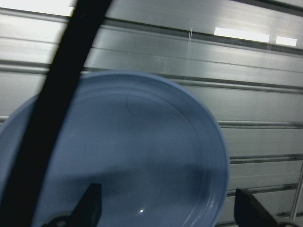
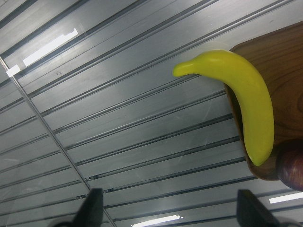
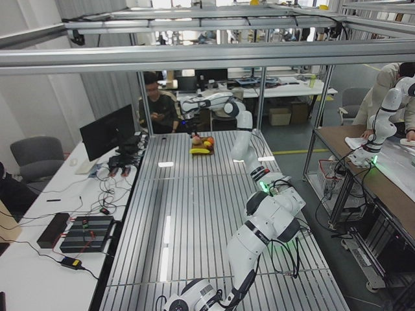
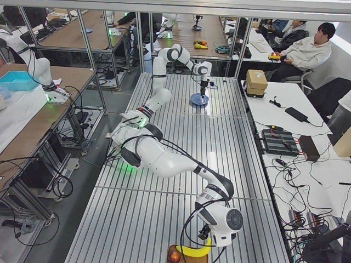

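Note:
A blue plate (image 4: 198,99) lies on the slatted metal table at one end, with my left gripper low over it; in the left wrist view the plate (image 1: 142,132) fills the lower middle, between dark fingers at the bottom corners. A wooden tray (image 2: 284,80) at the other end holds a yellow banana (image 2: 253,109) along its edge and a dark red fruit (image 2: 291,165); more fruit shows in the camera left view. My right gripper hangs above the banana and tray, open, nothing between its fingers. The left gripper is open too, with only plate visible between its fingers.
The middle of the slatted table (image 3: 181,207) is clear. A side desk (image 3: 39,278) with monitor, boxes and cables runs alongside. Metal frame posts surround the table, and people sit just beyond it.

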